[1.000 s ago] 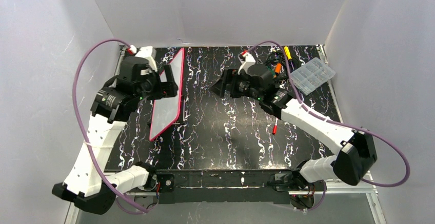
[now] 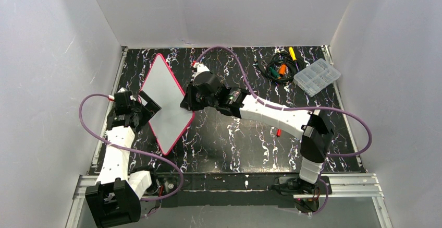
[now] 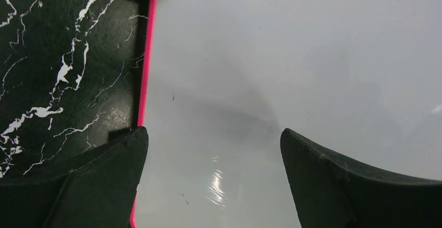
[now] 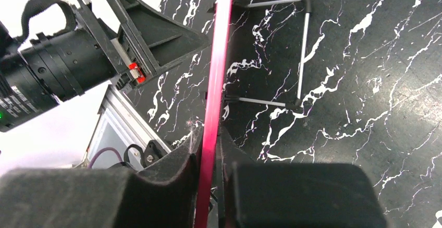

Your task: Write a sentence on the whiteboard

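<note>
The white board with a pink rim (image 2: 166, 118) is tilted into a diamond outline at the table's left. My right gripper (image 2: 185, 103) is shut on its right edge; in the right wrist view the pink rim (image 4: 211, 108) runs between the fingers. At the opposite edge, my left gripper (image 2: 150, 108) stands open. In the left wrist view, both fingers (image 3: 99, 181) show with blank white surface (image 3: 213, 108) between them, and the pink border passes near one fingertip. A small red marker (image 2: 279, 132) lies on the table to the right.
A metal stand leg (image 4: 303, 45) juts out behind the board. Coiled black cables (image 2: 276, 71), an orange-and-yellow-handled tool (image 2: 292, 54) and a clear compartment box (image 2: 317, 76) occupy the back right. The black marbled table (image 2: 229, 150) is clear at front centre.
My right gripper moved left and has taken hold of the board's edge. The board has turned and shows more of its face. My left gripper went left.
</note>
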